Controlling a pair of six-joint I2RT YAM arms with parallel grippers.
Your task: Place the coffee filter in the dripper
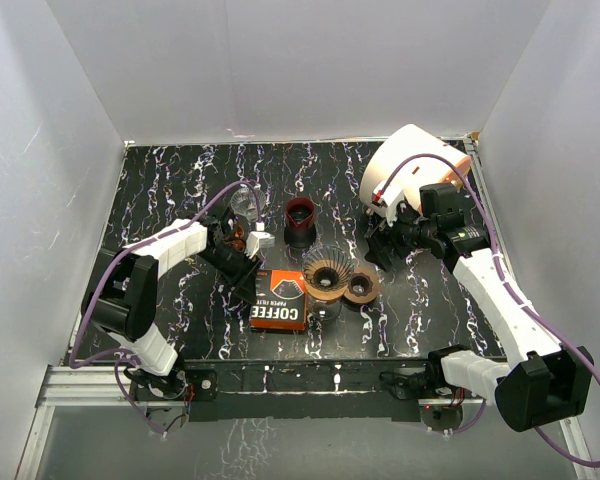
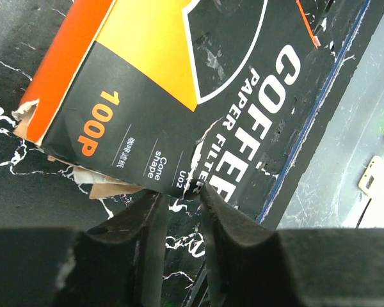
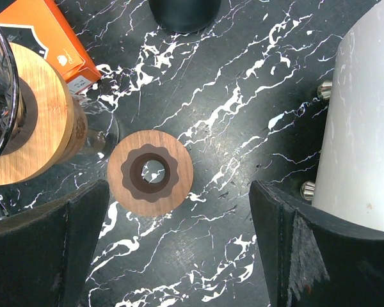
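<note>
The black and orange coffee filter box (image 1: 278, 301) lies flat near the front. In the left wrist view its near end is torn, with pale paper or card flaps (image 2: 105, 183) sticking out underneath; no separate filter is clear. My left gripper is at this end, slightly open, its fingertips against the box edge and nothing visible between them. The ribbed dripper (image 1: 327, 268) with its wooden collar (image 1: 324, 292) stands on a glass server (image 1: 325, 310), just right of the box. Farther right, my right gripper (image 1: 382, 249) hangs open and empty over the table.
A wooden ring (image 1: 361, 286) lies right of the dripper. Behind stand a dark red and black cup (image 1: 300, 217) and a clear glass item (image 1: 247, 202). A large white cylindrical appliance (image 1: 398, 165) fills the back right. The table's right front is clear.
</note>
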